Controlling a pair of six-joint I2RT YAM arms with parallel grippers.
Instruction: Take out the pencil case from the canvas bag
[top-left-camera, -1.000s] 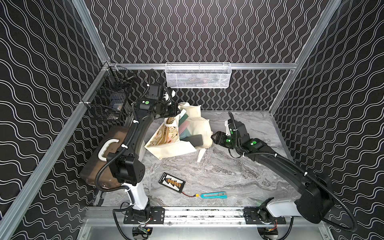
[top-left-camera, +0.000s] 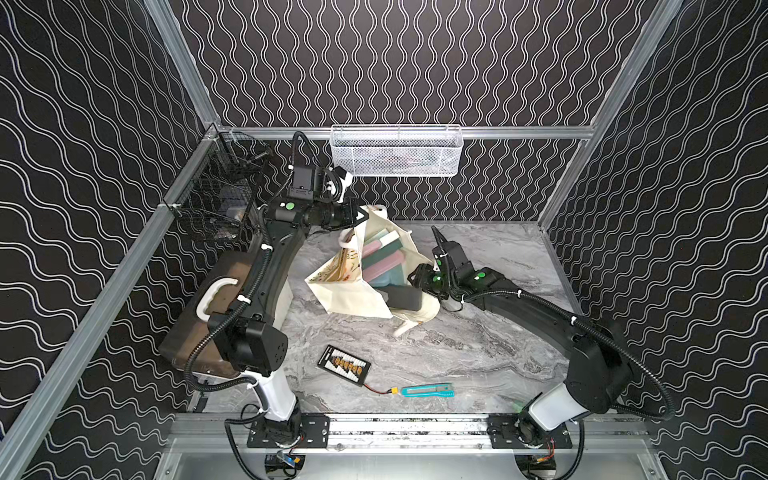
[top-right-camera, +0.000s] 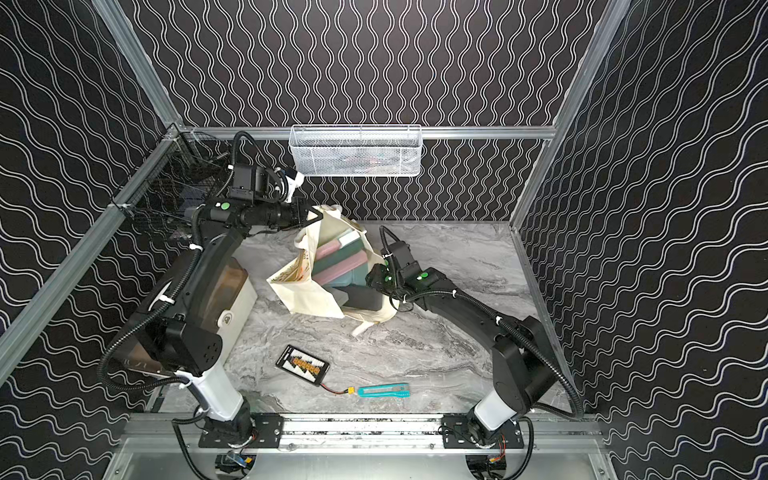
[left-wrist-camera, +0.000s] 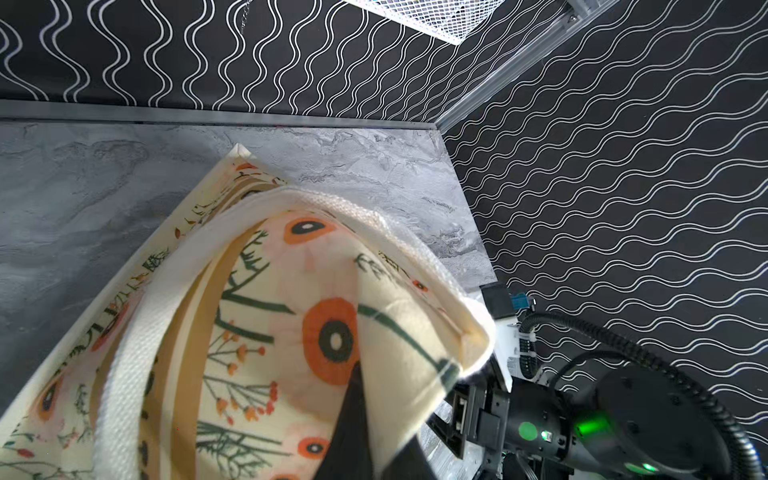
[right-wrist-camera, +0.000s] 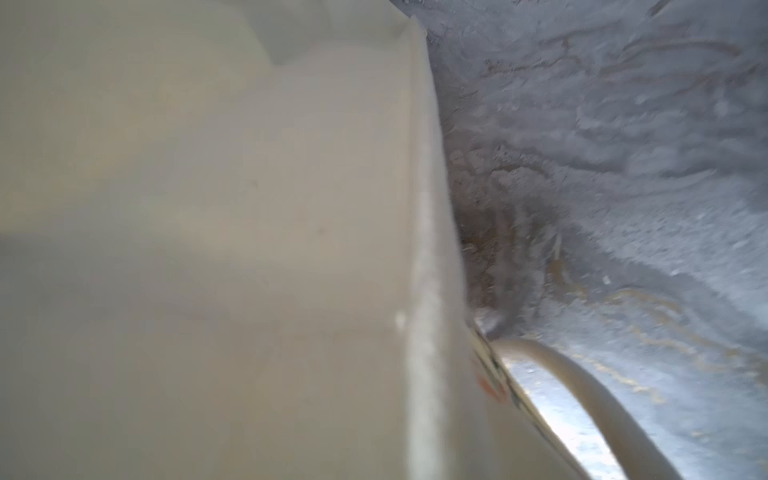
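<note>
The cream canvas bag (top-left-camera: 348, 301) lies mid-table with its mouth spread wide. Inside are green and pink pieces (top-left-camera: 384, 265) and a dark grey item (top-left-camera: 404, 297) near the front; which of them is the pencil case I cannot tell. At the bag's back left rim my left gripper (top-left-camera: 358, 214) is shut, and in the left wrist view the flowered cloth (left-wrist-camera: 336, 340) runs down between its dark fingers. My right gripper (top-left-camera: 419, 280) meets the bag's right side. Its fingers cannot be made out, and bag cloth (right-wrist-camera: 280, 240) fills much of the right wrist view.
A brown case (top-left-camera: 212, 308) stands under the left arm. A dark board (top-left-camera: 345, 365) and a teal cutter (top-left-camera: 427, 390) lie in front of the bag. On the back wall hangs a white wire basket (top-left-camera: 396, 152). The table's right rear is clear.
My right gripper has come left, onto the bag's right side. The bag's mouth has opened wider, showing more of the pink and green pieces. The left gripper has moved only slightly.
</note>
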